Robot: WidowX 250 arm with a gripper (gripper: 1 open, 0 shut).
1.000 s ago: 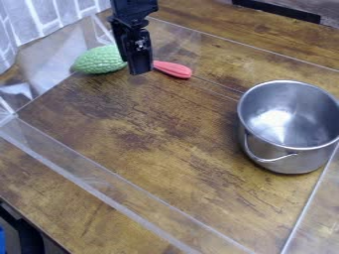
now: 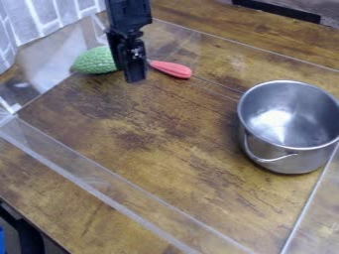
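Observation:
My black gripper (image 2: 131, 67) hangs at the upper left of the wooden table, pointing down. Beside and behind it lies a green bumpy vegetable (image 2: 94, 61), partly hidden by the gripper. A pink-red utensil (image 2: 172, 69) lies just to the right of the fingertips. I cannot tell whether the fingers are open or shut. A steel pot (image 2: 287, 127) with a wire handle stands on the right.
Clear plastic edging runs along the sides of the wooden table (image 2: 146, 149). A white curtain hangs at the upper left. The middle and front of the table are clear.
My gripper has moved slightly down and to the left, over more of the green vegetable. The objects on the table look unmoved.

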